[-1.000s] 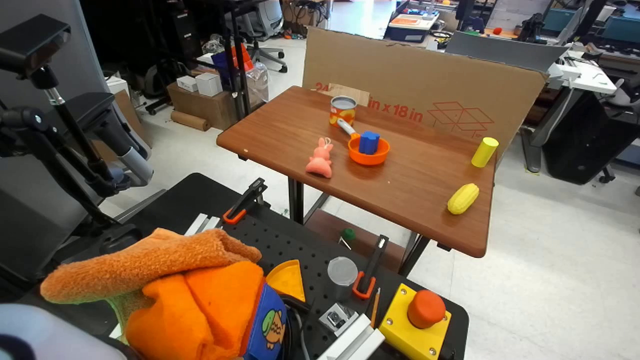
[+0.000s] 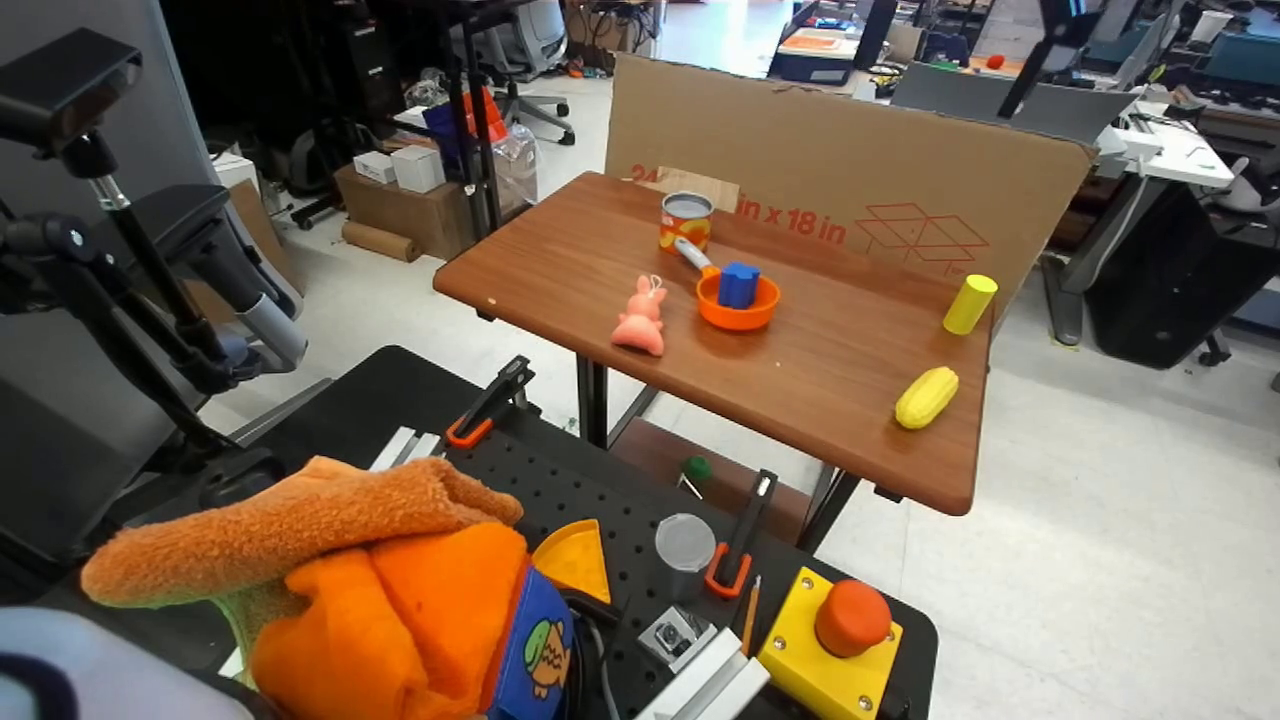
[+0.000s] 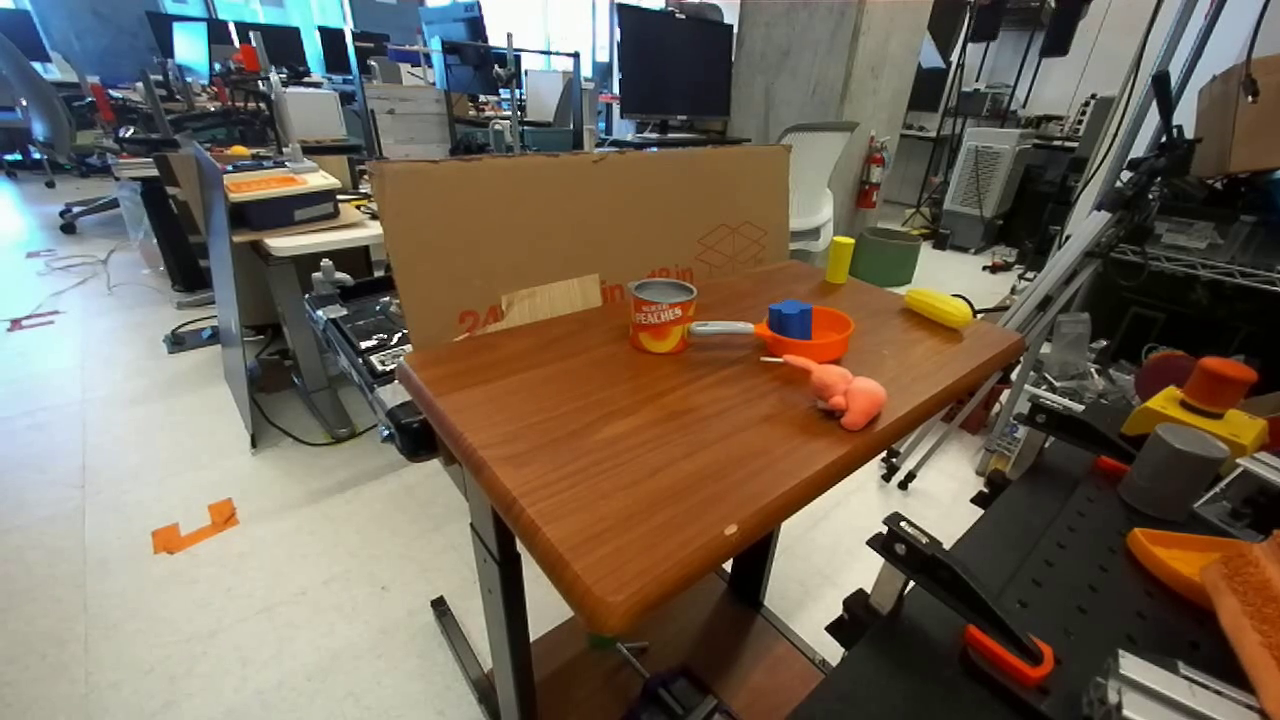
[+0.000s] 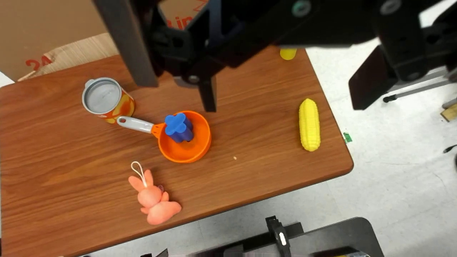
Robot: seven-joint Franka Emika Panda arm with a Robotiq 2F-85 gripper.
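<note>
In the wrist view my gripper is open, its two dark fingers wide apart with table, floor, the yellow corn and part of the yellow cylinder showing between them. It hangs above the wooden table, clear of every object. An orange pan (image 4: 197,150) with a grey handle holds a blue flower-shaped block (image 4: 178,125). Left of it stands a peaches can (image 4: 103,96). Nearer the front edge lies a pink bunny (image 4: 156,206) with a white loop. A yellow corn (image 4: 309,125) rests toward the right end. The yellow cylinder (image 2: 969,305) stands upright at the far right corner.
Along the back of the table (image 2: 540,258) rises a cardboard panel (image 2: 828,156). A black bench with clamps, orange cloth (image 2: 396,600) and a red button box (image 2: 852,618) sits in front. Bare tabletop lies between pan and corn, and at the left end.
Dark arm parts at the upper right of exterior view 1 have shifted, with a slim dark piece now dipping near the panel's top. The objects on the table stay where they were.
</note>
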